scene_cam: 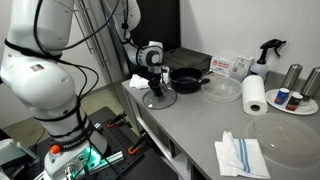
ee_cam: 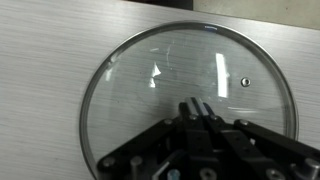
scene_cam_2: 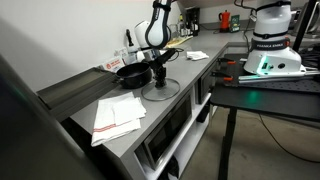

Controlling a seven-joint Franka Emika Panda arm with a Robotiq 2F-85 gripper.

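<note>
A round glass lid [ee_cam: 150, 95] with a metal rim lies flat on the counter. In the wrist view it fills most of the picture, near the counter's edge. My gripper is over the lid with its fingers together, and nothing shows between them. From the side, the gripper [scene_cam_2: 158, 82] is low at the lid [scene_cam_2: 163, 90]; whether it touches the glass I cannot tell. Beside the lid stands a black pot [scene_cam: 187, 80], partly behind the arm in the second exterior view. The lid's knob cannot be made out in the wrist view.
White folded cloths [scene_cam_2: 117, 118] lie to one side of the lid, another towel [scene_cam: 241, 156] toward the front. A clear bowl [scene_cam: 221, 90], paper roll [scene_cam: 254, 95], mugs [scene_cam: 287, 99] and clear lid [scene_cam: 283, 137] occupy the far side. Mid-counter is free.
</note>
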